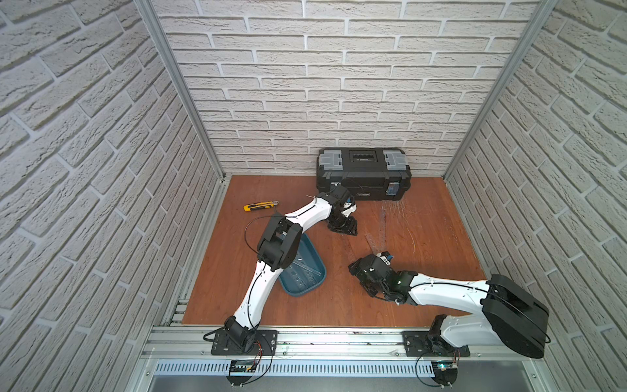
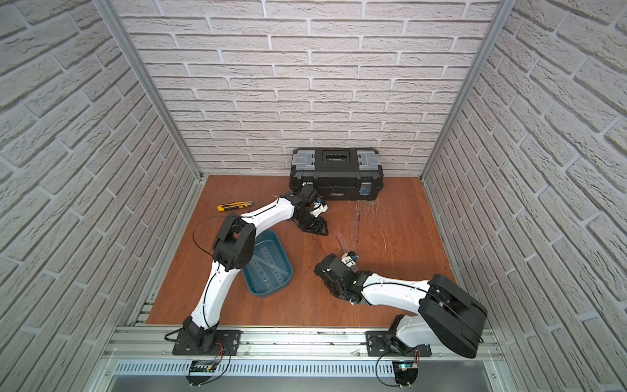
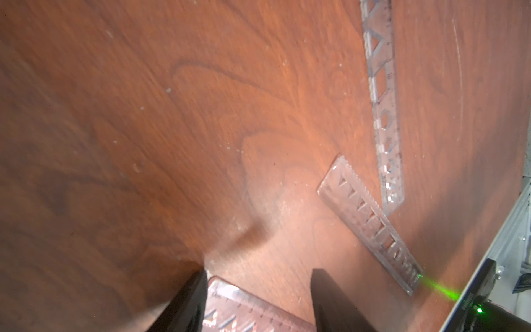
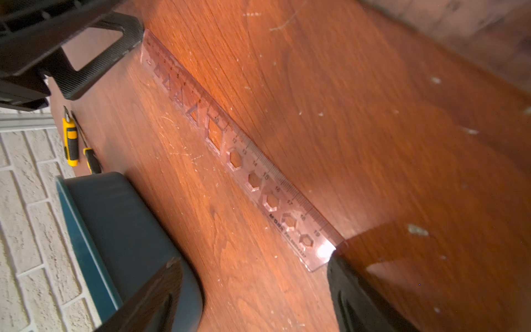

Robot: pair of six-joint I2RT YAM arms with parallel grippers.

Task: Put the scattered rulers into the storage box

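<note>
A long clear ruler (image 4: 251, 166) lies on the table between my two grippers. My left gripper is at its far end, shut on it, with the ruler's width between the fingers. My right gripper stands open by the near end, whose corner is close to one finger (image 4: 354, 293). Off to the right lie a short clear ruler (image 3: 367, 221) and another long one (image 3: 385, 121), their ends close together. The blue storage box (image 2: 287, 258) stands left of the grippers and holds clear rulers (image 1: 305, 264); my left arm covers part of it.
At the back stands a black toolbox (image 1: 363, 179). A yellow utility knife (image 1: 260, 205) lies at the back left, beyond the box. The table (image 1: 450, 254) is bare right of the rulers, apart from fine pale marks.
</note>
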